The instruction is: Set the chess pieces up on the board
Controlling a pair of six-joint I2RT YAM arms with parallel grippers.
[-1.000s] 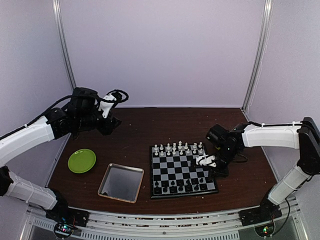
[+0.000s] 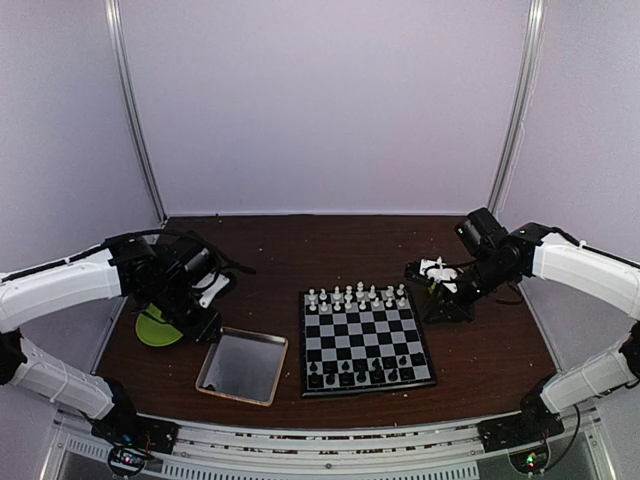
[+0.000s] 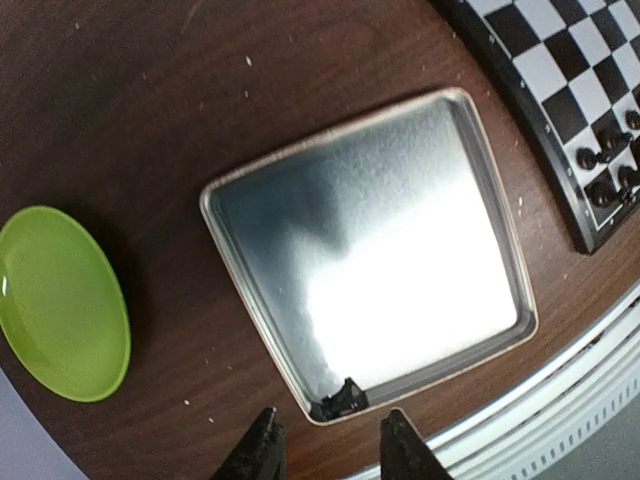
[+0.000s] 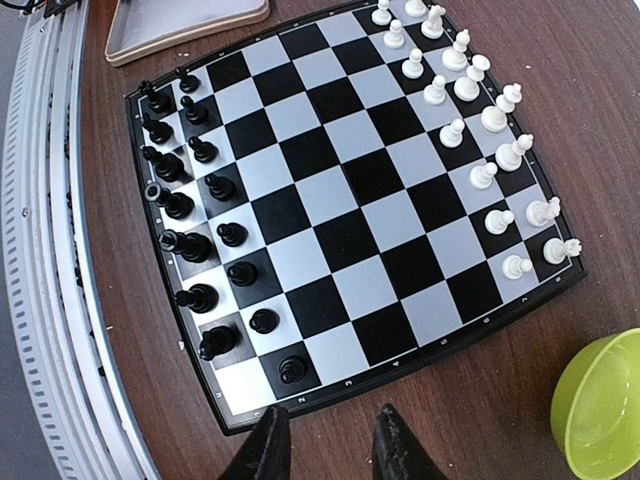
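White chess pieces [image 4: 494,117] stand in two rows along one side of the chessboard [image 2: 365,337], and black pieces [image 4: 187,245] in two rows along the opposite side. The white corner square [image 4: 242,386] at the end of the black back row is bare. One black piece [image 3: 345,398] lies in a corner of the metal tray [image 3: 370,240]. My left gripper is partly open near that corner, nothing visible between its fingers. Beside the board's right edge, my right gripper is also partly open and empty.
Left of the tray is a green plate-like dish [image 3: 65,305], partly covered by the left arm in the top view. A yellow-green bowl [image 4: 600,405] stands right of the board. The table behind the board is clear.
My left arm has come down and forward, from above the table's back left to the tray. My right arm has drawn back from over the board to its right side.
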